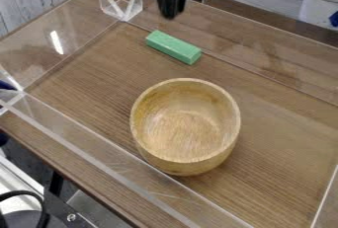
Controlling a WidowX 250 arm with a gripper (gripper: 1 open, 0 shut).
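Observation:
My gripper (173,7) is at the top centre, dark and partly cut off by the frame's edge; whether its fingers are open or shut is hard to tell. Below it a green block (173,46) lies flat on the wooden table (79,94), apart from the gripper. A round wooden bowl (185,123) sits in the lower middle.
A clear plastic object (121,5) stands at the upper left. A white object (319,5) is at the top right corner. Dark cables lie at the lower left. The table's right is mostly clear.

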